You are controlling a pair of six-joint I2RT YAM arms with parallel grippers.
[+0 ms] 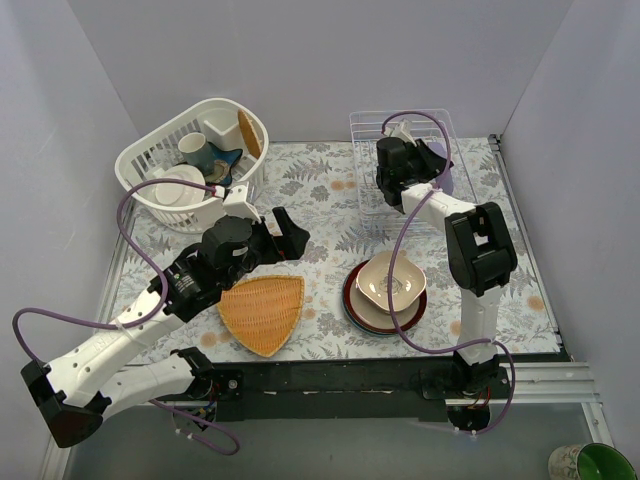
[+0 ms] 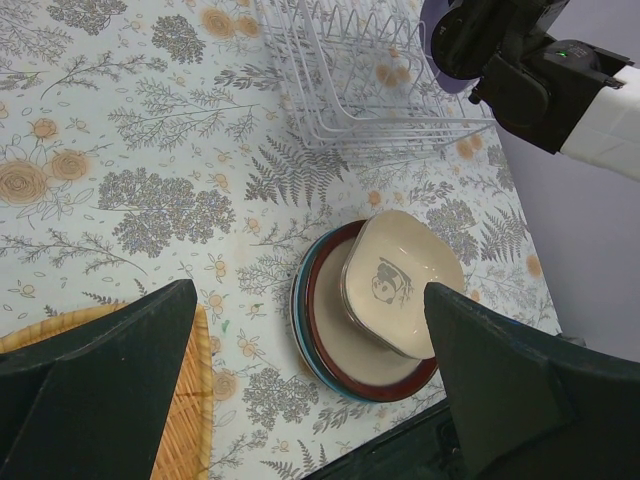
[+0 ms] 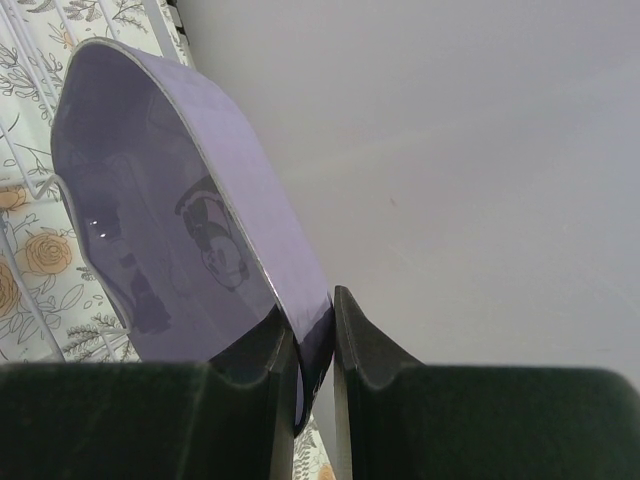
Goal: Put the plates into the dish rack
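A lilac plate stands tilted at the white wire dish rack, and my right gripper is shut on its rim. Wires of the rack show along the plate's left side; whether its lower edge rests in a slot is hidden. From above, the right gripper covers much of the lilac plate. A cream square bowl lies on a stack of plates with a brown-rimmed one on top. My left gripper is open and empty, above the table left of the stack.
A white basket with a mug, white dishes and a wooden piece stands at the back left. An orange woven mat lies front left. Bare tablecloth separates basket and rack.
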